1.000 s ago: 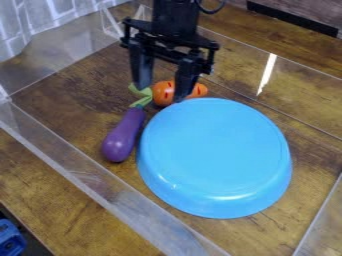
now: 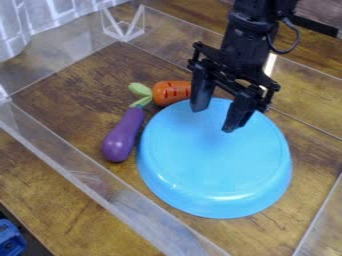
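Note:
My black gripper (image 2: pixel 225 100) hangs over the back part of a large blue disc (image 2: pixel 211 165), its two fingers spread apart, with nothing seen between them. An orange carrot toy (image 2: pixel 170 92) with a green top lies left of the gripper, behind the disc, partly hidden by it. A purple eggplant toy (image 2: pixel 123 135) lies along the disc's left side.
A clear plastic wall runs along the left of the wooden surface (image 2: pixel 74 75). A blue object (image 2: pixel 8 238) is at the lower left corner. The back left and right edge of the surface are clear.
The gripper has moved right and toward the camera, from above the toys to over the blue disc. The toys and disc look unmoved.

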